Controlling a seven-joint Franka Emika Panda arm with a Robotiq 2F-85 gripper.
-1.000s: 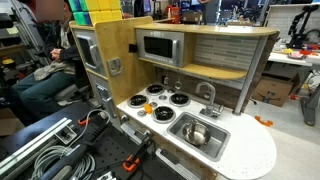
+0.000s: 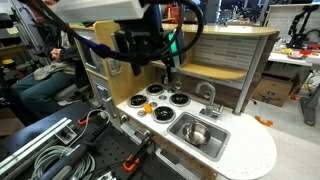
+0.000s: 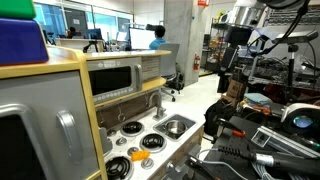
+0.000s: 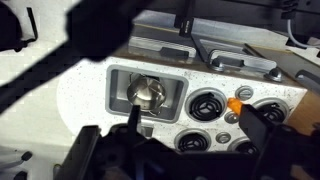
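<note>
My gripper hangs open high in the foreground of exterior view 1, with nothing between its fingers. In the wrist view the gripper looks down, its dark fingers spread apart above the counter. A shiny metal pot sits in the sink, well below the gripper and apart from it. On the stove, among the round burners, lies a small orange object; exterior view 1 shows this orange object near the stove's front. What exactly it is cannot be made out.
A microwave stands on the shelf behind the stove. The faucet rises behind the sink. White counter right of the sink is clear. Cables lie on the dark surface in front.
The arm was out of exterior view 1 a second ago. It has come down from the top edge, and the open gripper now fills the upper left. Pot and orange object have not moved.
</note>
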